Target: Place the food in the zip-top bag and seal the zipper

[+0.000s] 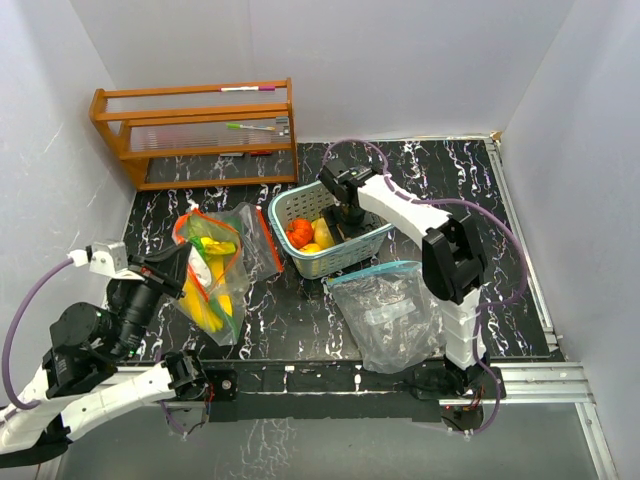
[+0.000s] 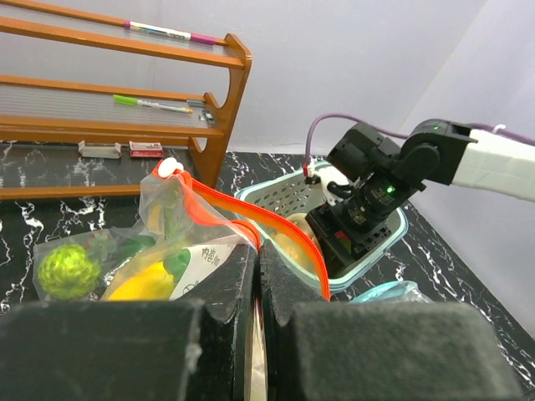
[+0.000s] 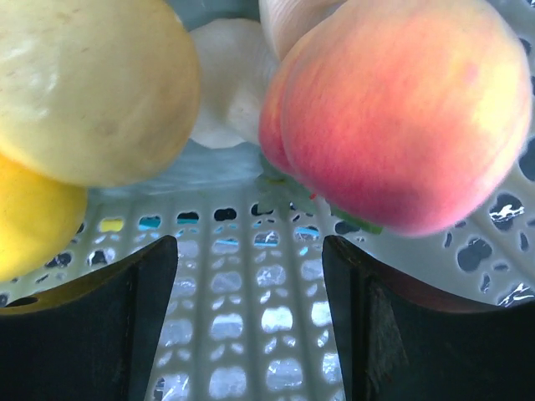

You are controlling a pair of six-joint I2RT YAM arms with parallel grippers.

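Observation:
My left gripper is shut at the edge of an open zip bag [image 2: 201, 251] with orange zipper, yellow food inside; it appears to pinch the bag's edge. My right gripper is open, down inside the teal basket [image 1: 292, 255]. In the right wrist view its fingers face a peach [image 3: 393, 117], a pale yellow fruit [image 3: 92, 92], a yellow fruit [image 3: 33, 217] and white items [image 3: 230, 83]. In the top view an orange-red item [image 1: 299, 233] also sits in the basket.
A clear bag with blue zipper [image 1: 385, 320] lies in front of the basket. A flat red-zipper bag [image 1: 255, 240] lies behind the filled bag. A wooden rack [image 1: 200, 113] stands at the back left.

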